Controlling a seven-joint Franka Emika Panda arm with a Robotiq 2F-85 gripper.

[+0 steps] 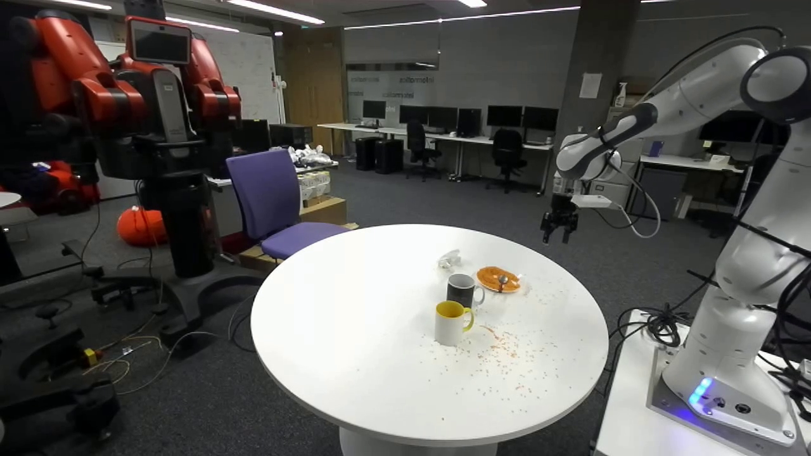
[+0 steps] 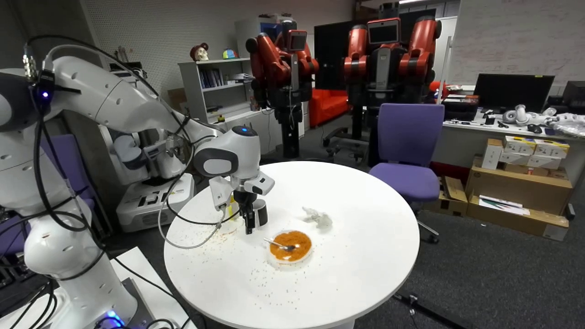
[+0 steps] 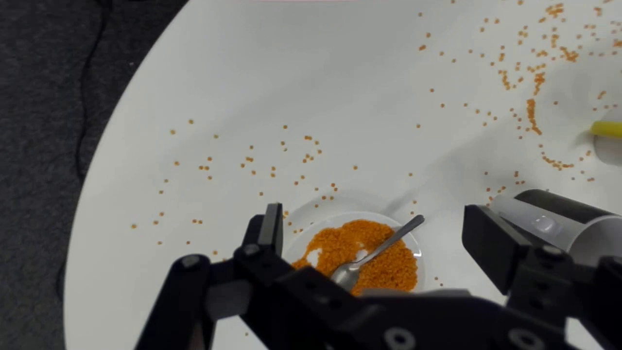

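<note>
My gripper is open and points down above the round table, its fingers wide apart with nothing held. Below it in the wrist view lies a white plate of orange grains, and a metal spoon rests on it, handle over the rim. A dark grey and white mug appears past the finger on the right; in exterior view 1 that mug stands upright beside a white mug with yellow inside and handle. In exterior view 2 the gripper partly covers both mugs.
Loose orange grains are scattered near the mugs and plate. Crumpled clear plastic lies close to the plate. The rest of the white table is bare on the chair's side. A purple chair stands by the table's edge.
</note>
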